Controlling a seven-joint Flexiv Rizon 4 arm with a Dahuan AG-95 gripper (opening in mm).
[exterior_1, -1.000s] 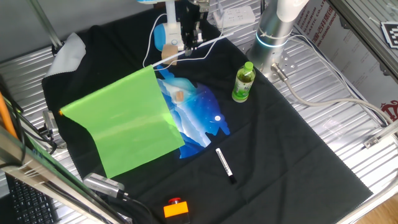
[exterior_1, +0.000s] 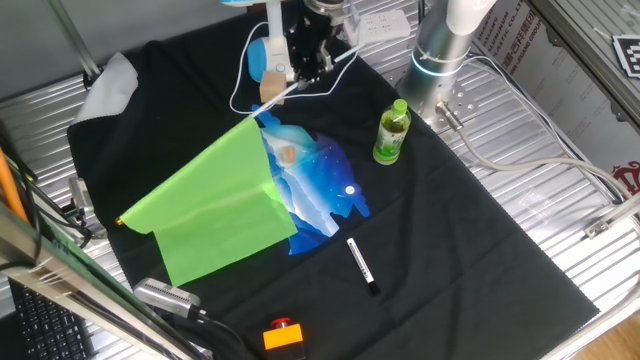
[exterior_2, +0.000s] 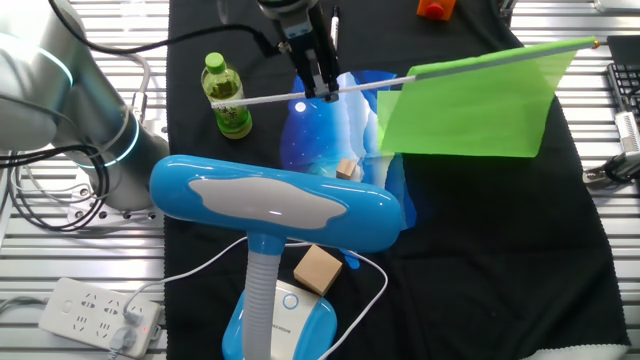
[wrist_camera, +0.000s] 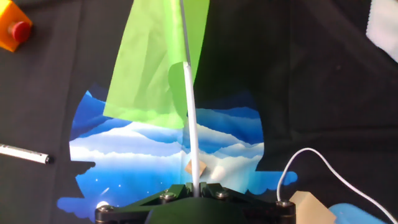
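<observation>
A green flag (exterior_1: 215, 210) on a long white stick (exterior_2: 262, 100) is held over the table. My gripper (exterior_2: 322, 92) is shut on that stick, part-way along it, and a short length sticks out past the fingers toward the green-capped bottle in exterior view 2. Seen from the wrist, the stick (wrist_camera: 191, 106) runs straight out from between my fingers to the flag (wrist_camera: 149, 68). The cloth's loose part covers one side of a blue picture sheet (exterior_1: 315, 170) with mountains on it. My gripper (exterior_1: 304, 78) appears near the lamp in exterior view 1.
A green-capped bottle (exterior_1: 392, 132) stands right of the sheet, a marker (exterior_1: 362, 266) below it. One small wooden block (exterior_2: 346, 169) appears over the sheet, another (exterior_2: 318, 270) beside the blue-white lamp (exterior_2: 275, 200). An orange box with a red button (exterior_1: 283, 335) sits at the front.
In exterior view 1, the flag's far tip has swung down and slightly right, its upper edge tilting more steeply. The gripper has shifted only slightly. Bottle, marker and sheet stay put.
</observation>
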